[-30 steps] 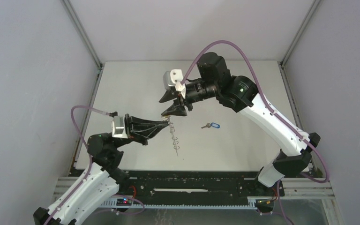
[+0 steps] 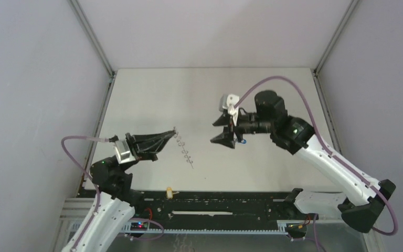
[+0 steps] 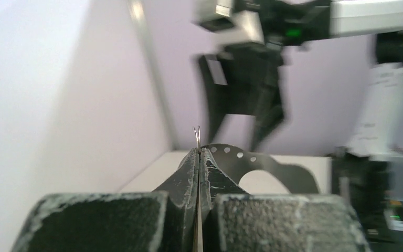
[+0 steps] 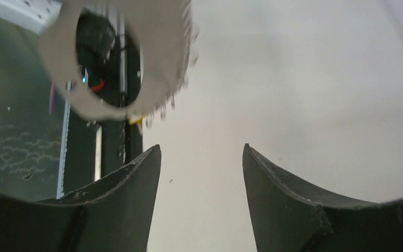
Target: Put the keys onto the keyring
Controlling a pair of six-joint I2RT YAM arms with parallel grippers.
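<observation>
A grey-brown key rack with a row of holes stands upright at the left fingertips. My left gripper is shut on its end. From above, the rack appears edge-on as a thin line with several wire hooks; in the right wrist view, the rack is blurred, its hooks along one edge. A yellow-tagged key lies at the table's front edge. My right gripper is open and empty, right of the rack. Near its base a blue key tag shows, its key mostly hidden.
Beyond the white table's front edge runs a dark strip with a pale bar. The table's back half is clear. Walls stand on both sides.
The yellow-tagged key was at the right gripper and is now at the front edge. The right gripper moved right and frontward; the left, with the rack, leftward.
</observation>
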